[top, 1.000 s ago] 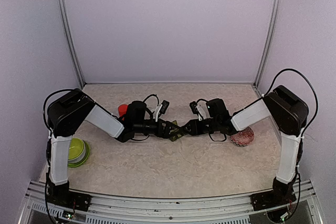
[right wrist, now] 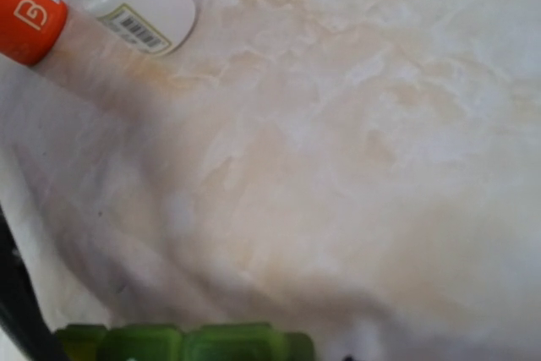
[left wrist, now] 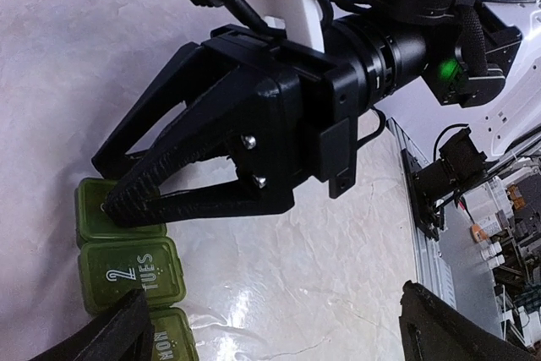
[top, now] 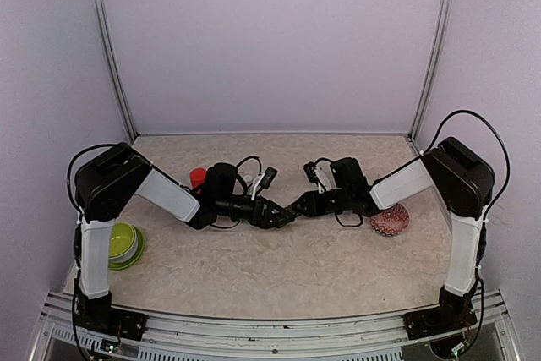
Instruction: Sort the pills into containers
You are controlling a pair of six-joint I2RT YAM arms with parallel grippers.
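A green pill box with day lids shows in the left wrist view, where its TUES lid (left wrist: 131,275) and MON lid (left wrist: 172,340) look closed. My right gripper has its fingertips at the lid of the end compartment beyond TUES; how wide they stand is unclear. The fingers of my left gripper are wide open, one close beside the box, nothing held. From above, the left gripper covers most of the box. Along the bottom of the right wrist view lies the pill box's green edge (right wrist: 232,342). No loose pills can be seen.
A white bottle (right wrist: 144,6) and an orange bottle (right wrist: 30,19) stand behind the box. Green bowls (top: 122,238) sit at the left, a red patterned dish (top: 390,220) at the right under the arm. The front of the table (top: 279,281) is bare.
My left gripper came to the right over the pill box, which it now mostly hides from above. The right arm is nearly still.
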